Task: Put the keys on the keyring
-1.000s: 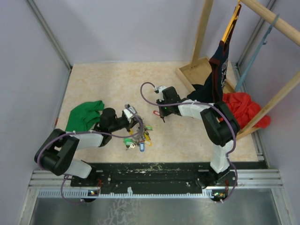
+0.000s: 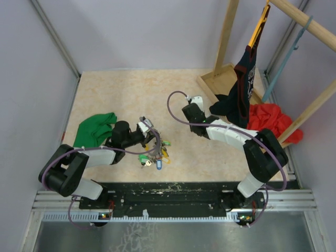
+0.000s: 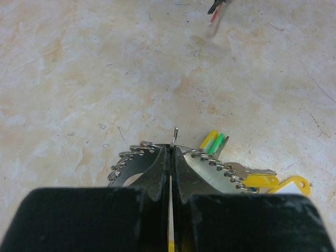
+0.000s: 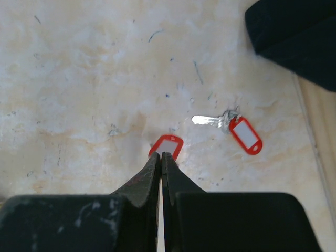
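My left gripper [image 2: 148, 135] is shut over the pile of keys and coloured tags. In the left wrist view its tips [image 3: 171, 150] are over a dark spiked metal piece [image 3: 126, 165], with a thin metal pin upright at them; a yellow tag [image 3: 290, 186], green tag [image 3: 219, 140] and key [image 3: 239, 171] lie beside it. My right gripper [image 2: 195, 128] is shut, above the table. In the right wrist view a red tag [image 4: 170, 144] hangs from its tips, and a key [image 4: 206, 120] with another red tag [image 4: 245, 135] lies to the right.
A wooden box [image 2: 210, 82] with hanging dark fabric [image 2: 244, 79] and a red cloth [image 2: 281, 122] stand at the right. A green cloth [image 2: 92, 130] lies at the left. The back middle of the table is clear.
My right arm has moved to the right and toward the front, now covering the red tag in the top view. The left arm stays still.
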